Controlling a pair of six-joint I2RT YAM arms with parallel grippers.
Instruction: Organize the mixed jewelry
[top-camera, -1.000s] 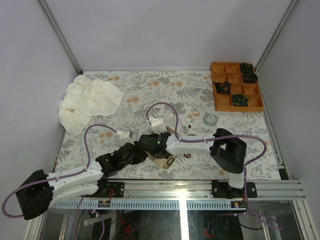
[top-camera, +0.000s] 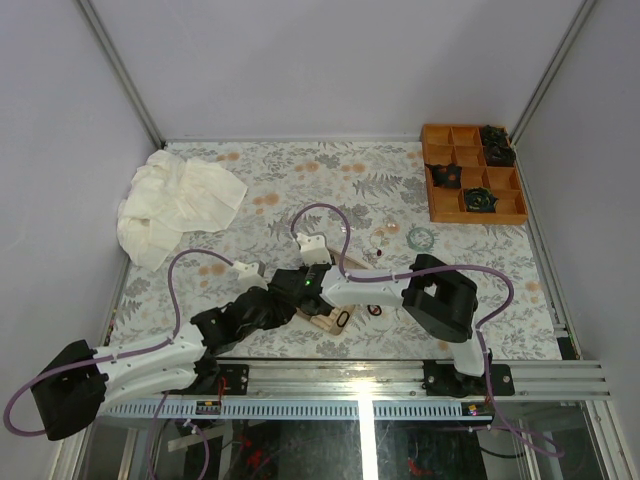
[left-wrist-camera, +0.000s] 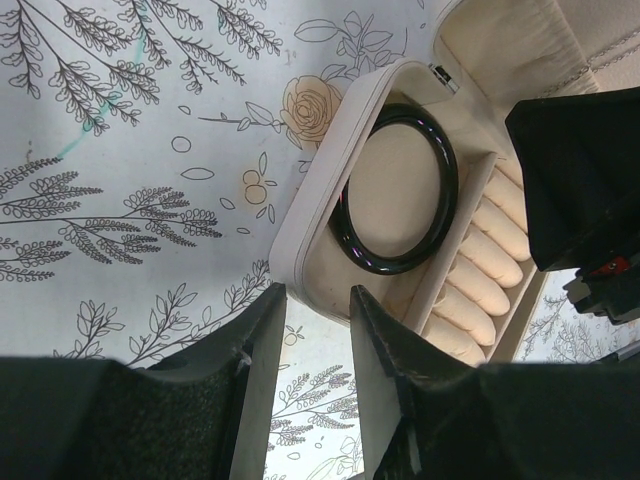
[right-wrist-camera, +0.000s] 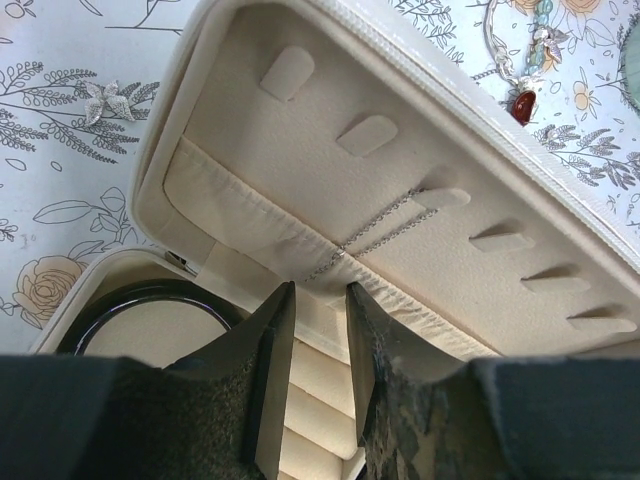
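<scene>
An open beige jewelry case (top-camera: 333, 321) lies under both arms. Its tray holds a black bangle (left-wrist-camera: 437, 235) beside padded ring rolls (left-wrist-camera: 480, 287). A silver chain (right-wrist-camera: 390, 208) hangs from a lid hook (right-wrist-camera: 440, 197) and runs down to the fabric pocket. My right gripper is open over the lid, its fingertips near the chain's lower part, nothing clearly held. My left gripper stands part open at the tray's outer wall, the case's corner between its fingers. The right gripper's housing (left-wrist-camera: 565, 180) covers part of the case in the left wrist view.
A wooden organizer (top-camera: 455, 155) with dark pouches sits at the back right. A white cloth (top-camera: 180, 200) lies back left. Right of the case are a teal loop (top-camera: 420, 238) and a beaded piece (right-wrist-camera: 522, 105); a silver brooch (right-wrist-camera: 108, 100) lies beside the lid.
The right arm has shifted slightly left, its elbow most visibly. The left arm looks unmoved.
</scene>
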